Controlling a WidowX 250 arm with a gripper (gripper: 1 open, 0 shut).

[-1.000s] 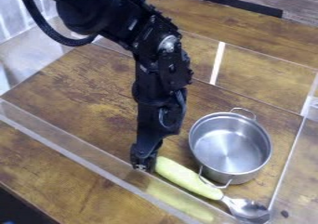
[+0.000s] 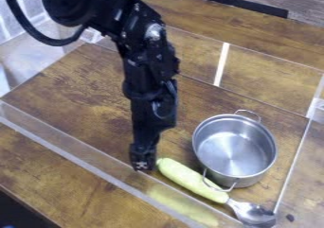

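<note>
The black gripper (image 2: pixel 143 164) points down just left of a yellow-handled spoon, its fingertips low over the wooden surface by the clear edge strip; it looks open, with nothing visible held. The spoon's pale yellow handle (image 2: pixel 192 180) runs diagonally to a metal head (image 2: pixel 253 214) at lower right. A steel pot (image 2: pixel 234 147) with wire handles stands just behind the spoon, its front handle close over the yellow handle.
The wooden surface (image 2: pixel 70 104) left of the arm is clear. Clear strips border it at the front and right. A plank wall or ledge (image 2: pixel 253 19) runs along the back.
The arm and gripper have shifted slightly left and tilted more upright, away from the spoon handle's end. The spoon and pot look unmoved.
</note>
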